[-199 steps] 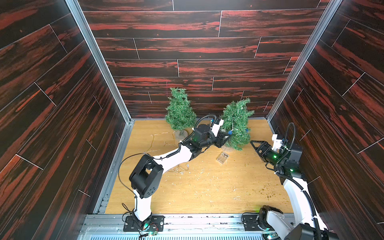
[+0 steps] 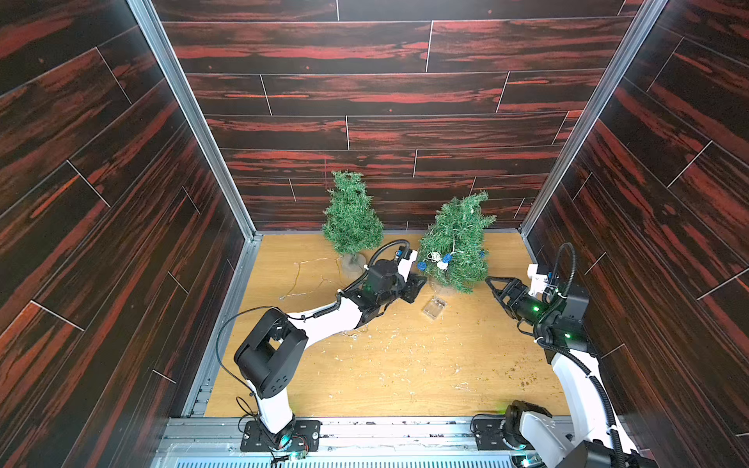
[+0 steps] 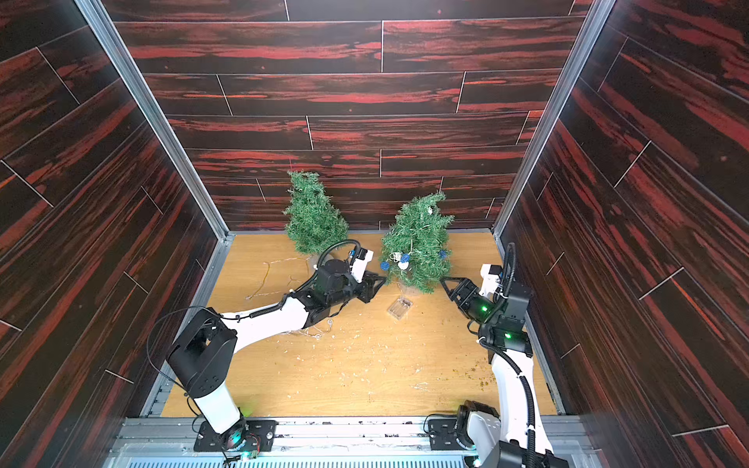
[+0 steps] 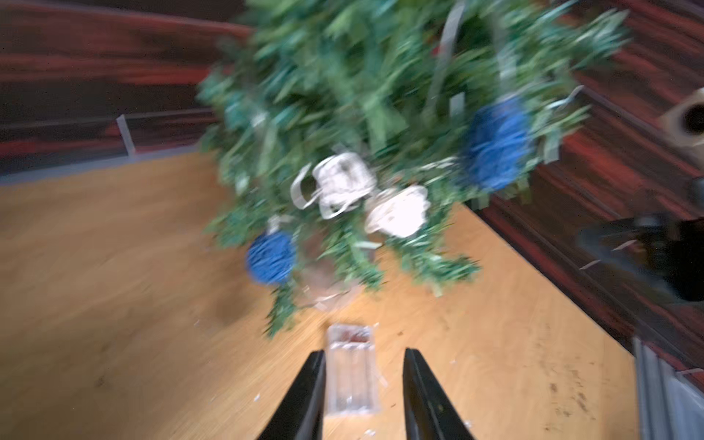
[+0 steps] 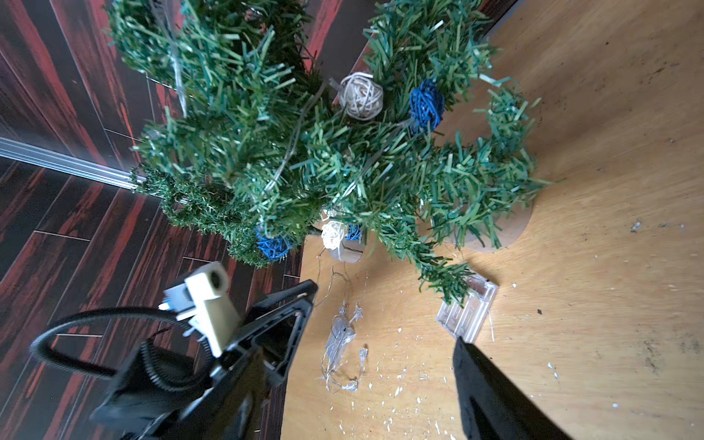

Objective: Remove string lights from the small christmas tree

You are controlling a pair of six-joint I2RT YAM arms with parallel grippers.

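Observation:
A small green tree (image 2: 458, 241) at the right carries a string of blue and white wicker balls. In the left wrist view a blue ball (image 4: 271, 256), two white balls (image 4: 342, 182) and a larger blue ball (image 4: 498, 143) hang on its branches; the view is blurred. A clear battery box (image 4: 352, 370) lies on the table before the tree's base. Low at the tree's left, my left gripper (image 2: 419, 290) stands part open, its fingers (image 4: 311, 381) empty. My right gripper (image 2: 501, 287) is at the tree's right, part open with nothing between its fingers.
A second green tree (image 2: 351, 214) stands at the back left. Another thin light string (image 5: 338, 344) with a clear box lies on the table near my left arm. White scraps litter the clear front table (image 2: 437, 374).
After edging right, my left gripper has drawn back left and slightly down, away from the tree, uncovering white and blue balls. The right arm has hardly moved.

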